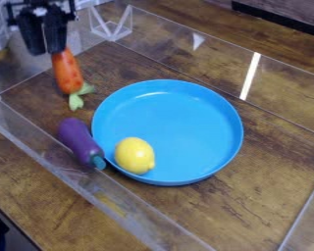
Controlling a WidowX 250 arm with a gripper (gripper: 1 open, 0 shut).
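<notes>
The dark gripper (48,39) is at the upper left, shut on an orange carrot (67,71) that hangs below it, green leafy end (78,98) downward. A blue plate (186,124) holds a yellow lemon (134,155) near its lower left edge. A purple eggplant (78,140) lies on the wooden table left of the plate.
Clear plastic walls run along the left and right of the area. Bare wooden table (226,221) shows below the plate and above it.
</notes>
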